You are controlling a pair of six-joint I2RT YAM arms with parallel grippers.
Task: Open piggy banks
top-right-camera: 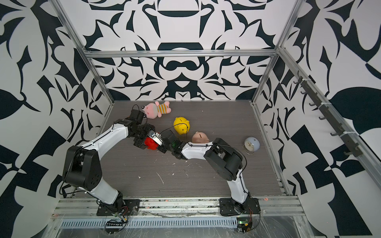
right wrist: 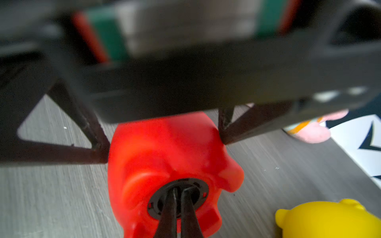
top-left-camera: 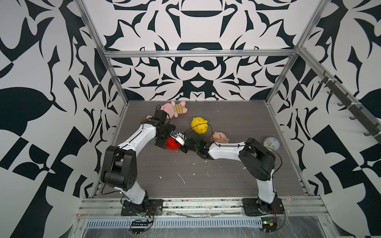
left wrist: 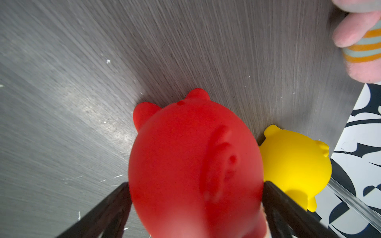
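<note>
A red piggy bank [left wrist: 190,158] is held up in my left gripper, near the table's middle. My left gripper is closed on it, with its blurred fingers on either side of the bank. The bank's round black plug [right wrist: 155,207] faces my right gripper, whose narrow fingers are shut, tips at the plug's centre, with nothing visible between them. A yellow piggy bank [top-left-camera: 199,125] stands behind and right of the red one. A pink piggy bank [top-left-camera: 220,137] sits to the right, partly behind the right arm.
A plush pig [top-left-camera: 178,109] in stripes lies at the back left. A pale round object [top-right-camera: 251,143] sits at the far right. The back right and the front middle of the table [top-right-camera: 186,178] are clear apart from small scraps.
</note>
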